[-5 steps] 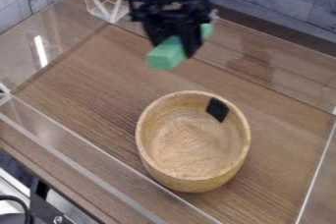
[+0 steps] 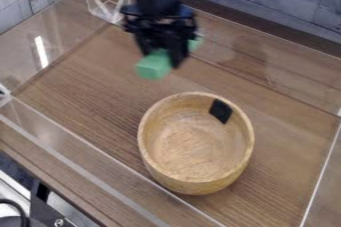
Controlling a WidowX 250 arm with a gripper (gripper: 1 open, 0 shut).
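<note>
My gripper (image 2: pixel 158 47) hangs in the upper middle, dark blue and black, shut on a mint-green object (image 2: pixel 156 64), held above the wooden surface. Below and right of it sits a round tan bowl (image 2: pixel 197 171) with a small black piece (image 2: pixel 221 111) at its upper right rim. The other end of the mint-green object shows partly behind the gripper.
The wooden surface (image 2: pixel 80 92) is clear on the left and right. A clear plastic piece (image 2: pixel 107 2) stands at the back left, by the grey wall. Clear plastic edging runs along the left and right sides.
My gripper has shifted left with the green object in it and is turned a little. The bowl has not moved.
</note>
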